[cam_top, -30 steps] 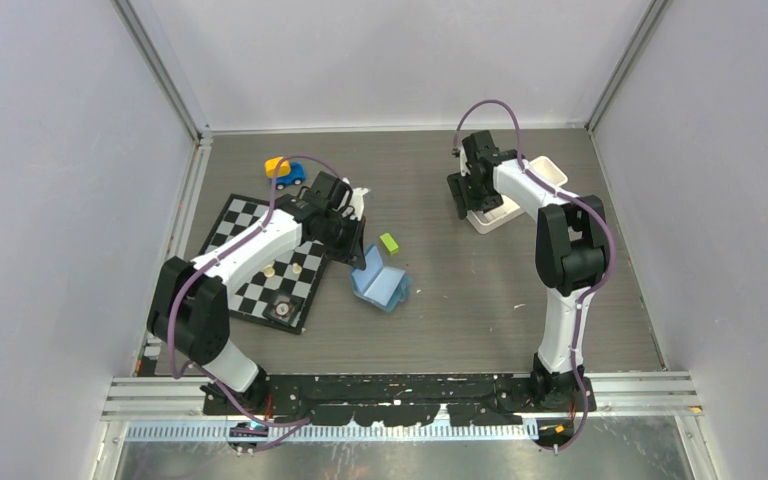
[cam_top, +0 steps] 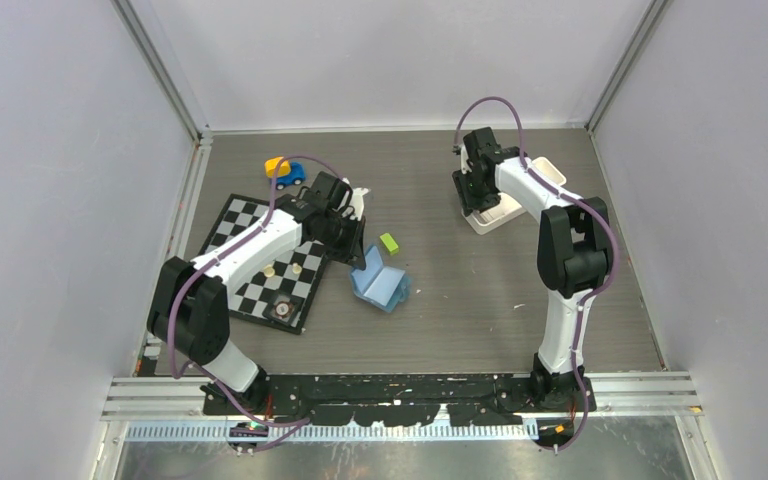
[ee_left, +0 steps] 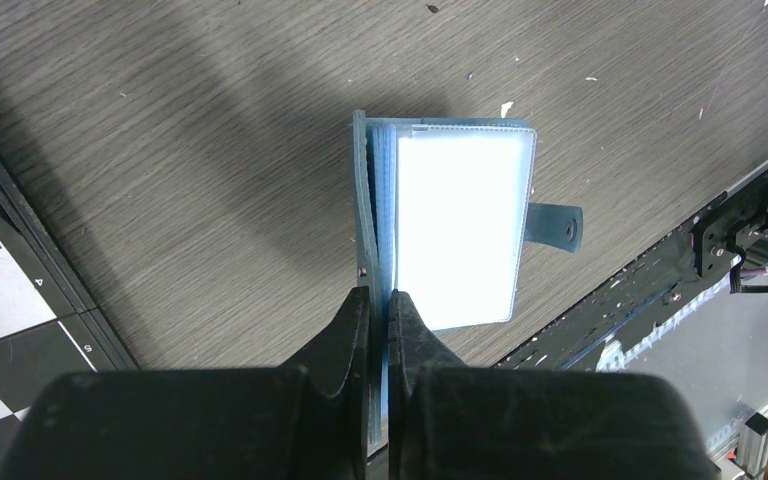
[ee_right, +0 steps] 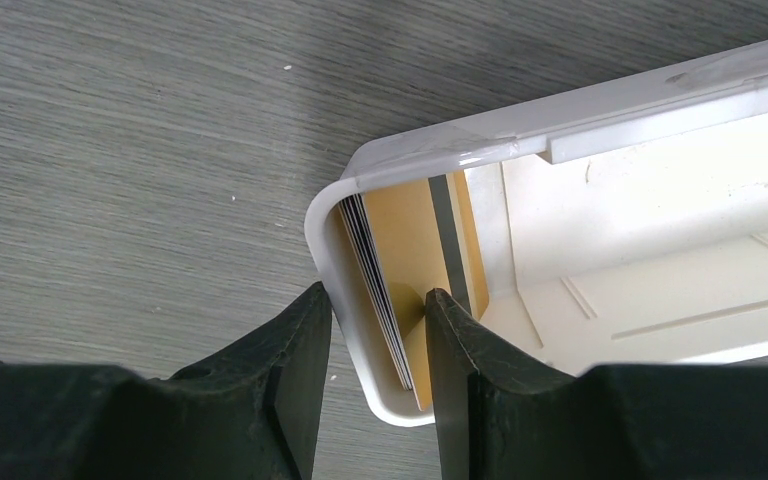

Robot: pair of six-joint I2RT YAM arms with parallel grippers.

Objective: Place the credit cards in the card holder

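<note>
The blue card holder (cam_top: 382, 284) stands unfolded on the table, its clear sleeves (ee_left: 465, 220) showing in the left wrist view. My left gripper is shut on the holder's cover and sleeves at one edge. In the right wrist view, several credit cards (ee_right: 415, 240) lean together at the near end of a white tray (ee_right: 550, 330), a gold one with a dark stripe facing inward. My right gripper stands part open at that end. One finger is outside the tray wall, the other in front of the gold card.
Left of the holder lies a chessboard (cam_top: 312, 290) with a few pieces. A small green block (cam_top: 389, 243) sits just behind the holder, and a yellow-and-blue toy truck (cam_top: 288, 173) stands at the back left. Between holder and tray the table is clear.
The right gripper's fingers have drawn closer together, and its arm has shifted very slightly at the tray. The left arm and the holder stay put.
</note>
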